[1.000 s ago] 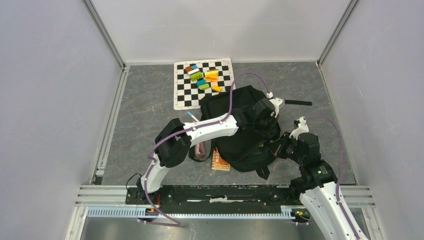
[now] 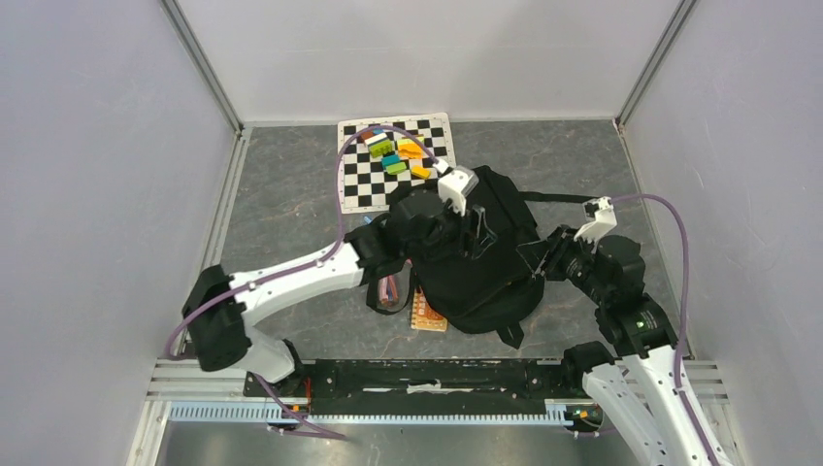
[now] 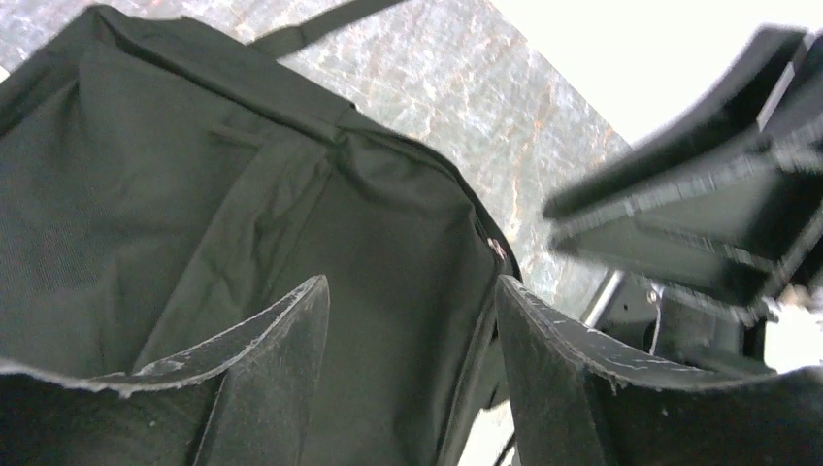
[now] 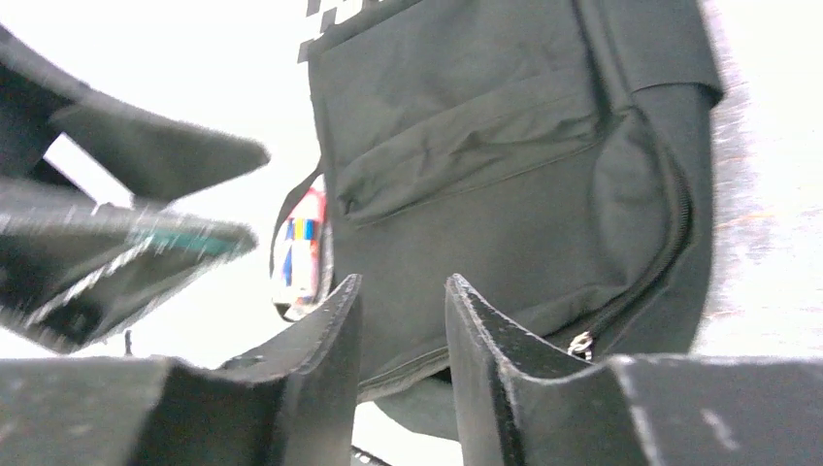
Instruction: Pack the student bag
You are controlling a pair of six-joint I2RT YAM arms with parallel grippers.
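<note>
The black student bag (image 2: 485,291) lies flat in mid-floor, a zipper (image 4: 679,214) along its side. My left gripper (image 2: 476,233) hangs above the bag's upper middle; in its wrist view the fingers stand part open, nothing visible between them. My right gripper (image 2: 539,254) is above the bag's right edge, fingers apart with the bag, the pencil pouch and my left gripper seen beyond. A pencil pouch (image 2: 387,289) with coloured contents lies by the bag's left side, and an orange flat item (image 2: 425,316) shows at its lower left.
A checkered board (image 2: 359,184) with several coloured blocks (image 2: 381,146) lies behind the bag. Floor at the left (image 2: 272,233) is clear. Walls border both sides; the arms are close to each other over the bag.
My left arm has drawn back to the left and my right arm has moved slightly up and right, so the grippers are farther apart. The yellow item glimpsed in the bag earlier is no longer visible.
</note>
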